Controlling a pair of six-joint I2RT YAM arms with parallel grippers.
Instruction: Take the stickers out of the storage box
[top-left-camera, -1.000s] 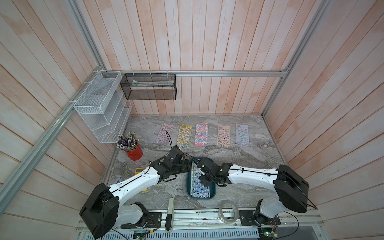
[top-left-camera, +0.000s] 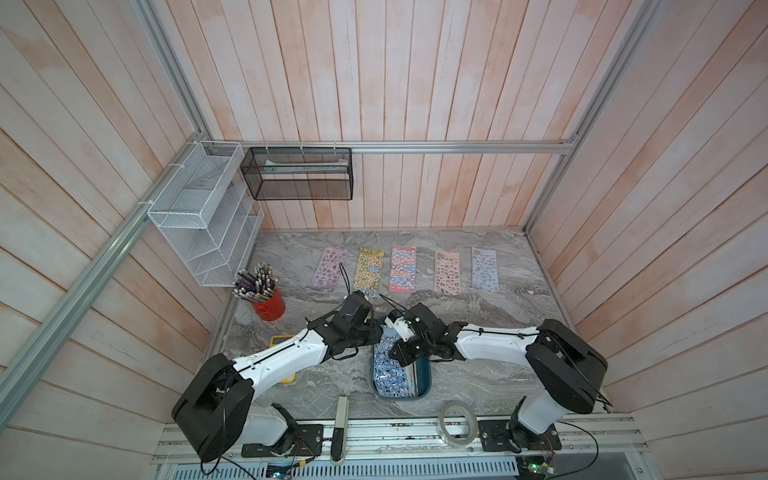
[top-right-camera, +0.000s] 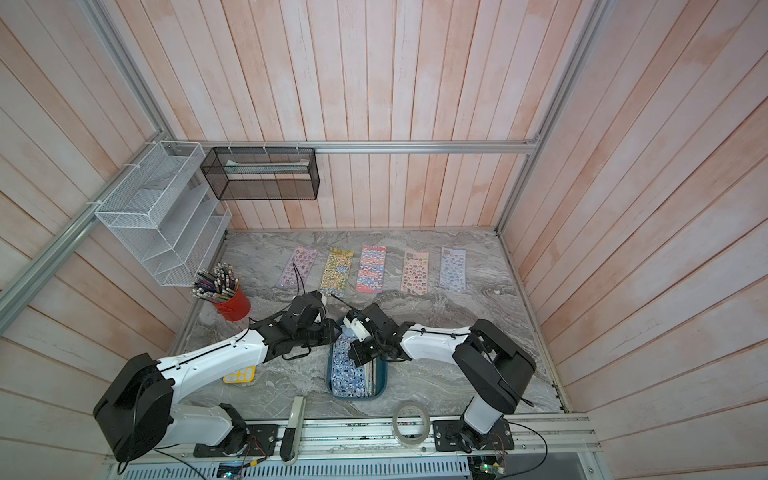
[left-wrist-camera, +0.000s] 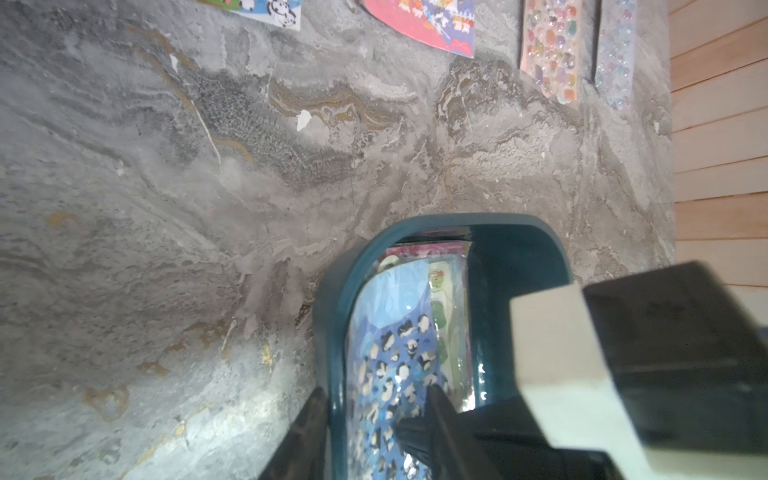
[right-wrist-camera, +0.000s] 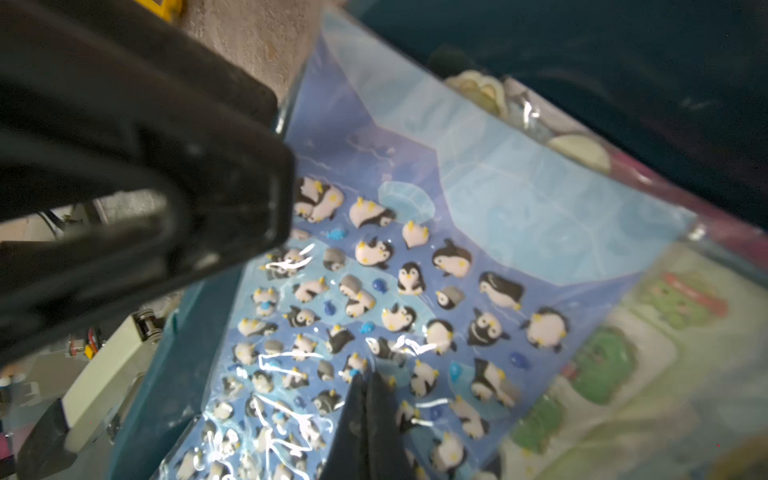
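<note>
The teal storage box (left-wrist-camera: 336, 296) holds sticker sheets; a blue penguin sheet (right-wrist-camera: 464, 200) lies on top, with a green cartoon sheet (right-wrist-camera: 600, 360) beside and under it. My left gripper stands open at the box's left rim, fingers apart, nothing seen held. My right gripper is shut, low over the penguin sheet; nothing shows clearly between its fingers, and whether it touches the sheet is unclear.
Five sticker sheets, one pink-striped (top-left-camera: 403, 268), lie in a row at the back. A red pen cup (top-left-camera: 269, 306) stands left, a yellow tray (top-right-camera: 240, 376) near my left arm. The right of the table is fairly clear.
My right gripper has moved slightly left across the box, and the penguin sheet now sits further left, with the green cartoon sheet showing on the right. My left arm has shifted slightly right.
</note>
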